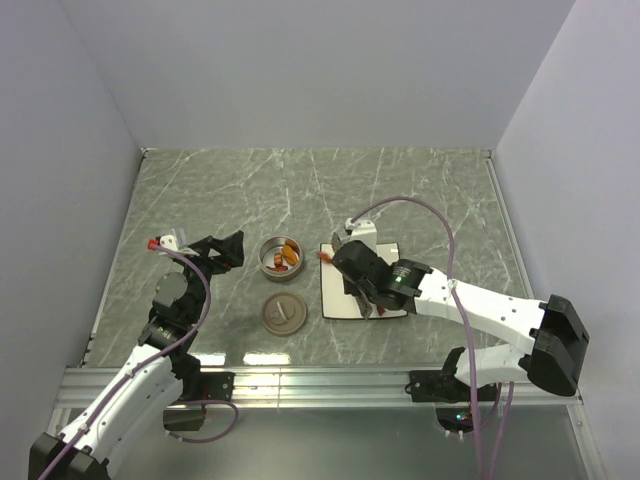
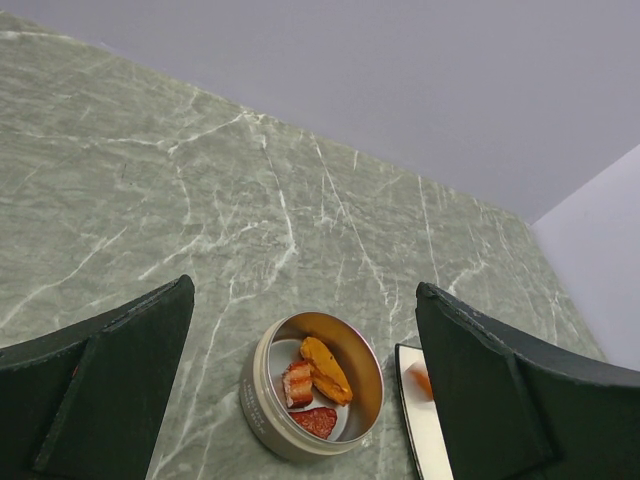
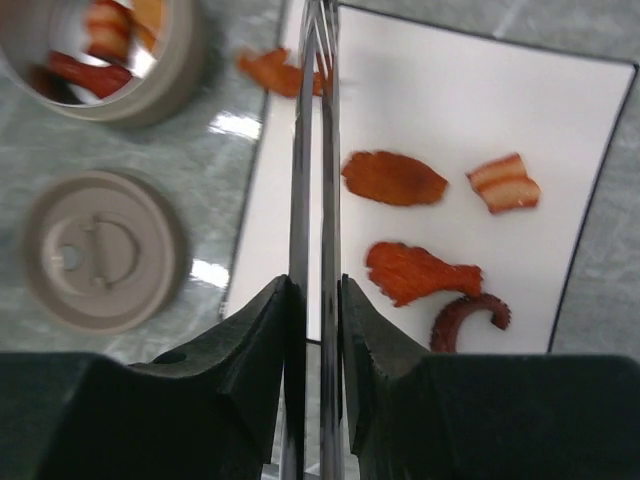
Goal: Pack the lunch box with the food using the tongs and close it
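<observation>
My right gripper is shut on a pair of metal tongs point(image 3: 301, 200), whose two blades run together toward the top of the right wrist view. A blurred orange food piece point(image 3: 272, 72) shows by the tongs over the white board's left edge; whether the tips pinch it, I cannot tell. On the white board point(image 3: 520, 80) lie an orange oval piece point(image 3: 395, 178), an orange drumstick-like piece point(image 3: 420, 272), a bacon-like piece point(image 3: 504, 183) and a dark red tentacle point(image 3: 468, 318). The round lunch box point(image 2: 262, 400) holds several food pieces. Open and empty, my left gripper hangs left of it.
The round lid point(image 1: 284, 314) lies in front of the lunch box, left of the board. Behind these, the grey marble table point(image 1: 300, 190) is bare. My right forearm point(image 1: 470, 305) reaches across the table's right side.
</observation>
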